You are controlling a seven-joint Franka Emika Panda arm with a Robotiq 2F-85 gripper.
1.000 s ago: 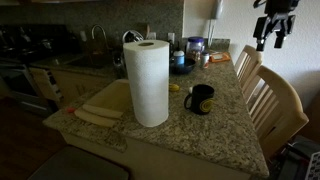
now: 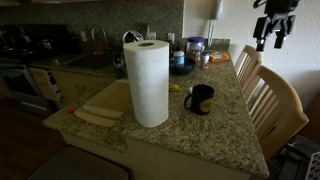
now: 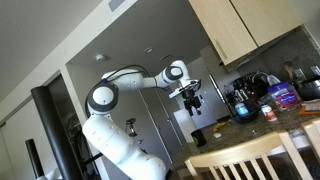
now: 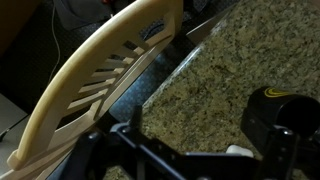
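High over the right side of the counter, near the chairs, my gripper [image 2: 270, 43] points downward, its two fingers apart with empty air between them. A black mug with a yellow emblem [image 2: 200, 99] stands on the granite counter [image 2: 185, 140], well below and to the left of the gripper. To the mug's left, a tall white paper towel roll [image 2: 148, 85] stands upright. The wrist view shows the mug [image 4: 285, 105] at the right, partly covered by the gripper's dark parts. A small white object [image 4: 239, 150] lies beside it.
Wooden chairs [image 2: 278, 105] line the counter's right edge. A cutting board [image 2: 115, 97] lies left of the roll. At the back are a dark bowl [image 2: 181, 67], a purple-lidded tub [image 3: 285, 95] and bottles. Counter space right of the mug is clear.
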